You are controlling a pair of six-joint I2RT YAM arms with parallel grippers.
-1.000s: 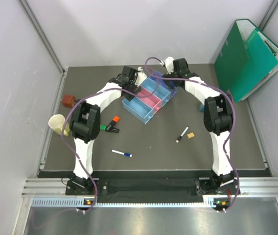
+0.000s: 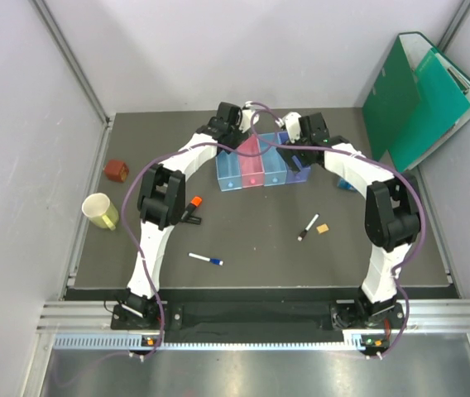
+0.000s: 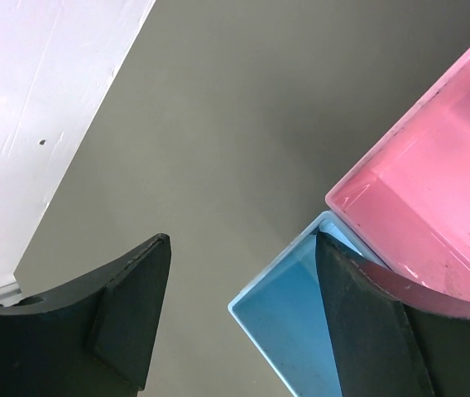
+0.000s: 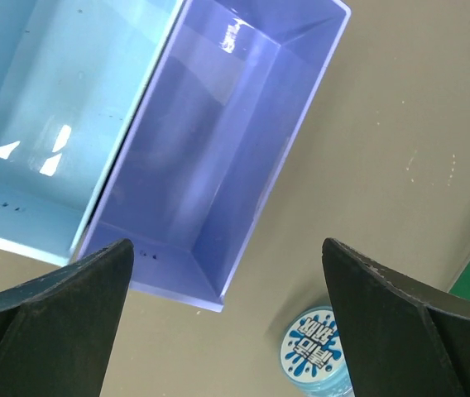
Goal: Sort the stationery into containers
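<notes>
A row of four bins stands at the back centre: light blue (image 2: 228,175), pink (image 2: 251,169), light blue (image 2: 273,169) and purple (image 4: 202,157). My left gripper is part open over the left end, one finger at the blue bin beside the pink bin (image 3: 434,190). My right gripper is open over the near end of the purple bin, nothing seen between its fingers. Loose stationery lies in front: an orange-capped marker (image 2: 192,205), a blue-capped pen (image 2: 204,258) and a black-capped pen (image 2: 308,228).
A mug (image 2: 99,210) and a brown block (image 2: 116,170) are at the left. Green binders (image 2: 417,99) stand at the back right. A round blue-lidded container (image 4: 309,347) sits right of the bins. A sticky pad (image 2: 322,227) lies right. The front middle is mostly clear.
The row of bins has turned from slanted to nearly straight across. The left arm has moved back, and the right arm has moved forward and to the right.
</notes>
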